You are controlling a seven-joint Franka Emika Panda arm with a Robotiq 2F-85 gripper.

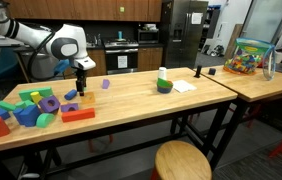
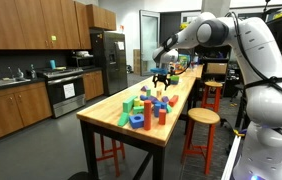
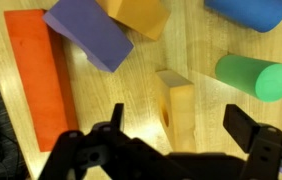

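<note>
Over the crowded end of the long wooden table, my gripper points down with its fingers open. A small upright-looking tan wooden block [image 3: 176,105] lies in the gap between the two dark fingers, and neither finger appears to touch it. In exterior view 1 the gripper [image 1: 82,88] hangs close over the blocks, near an orange block [image 1: 87,99]. How high the fingertips are above the tabletop is hard to tell.
Left of the gripper in the wrist view lie a long red block [image 3: 43,80] and a purple block [image 3: 89,32]. An orange block [image 3: 139,12] sits at the top. To the right are a green cylinder [image 3: 254,77] and a blue cylinder [image 3: 253,10]. A green bowl [image 1: 164,86] stands farther along the table.
</note>
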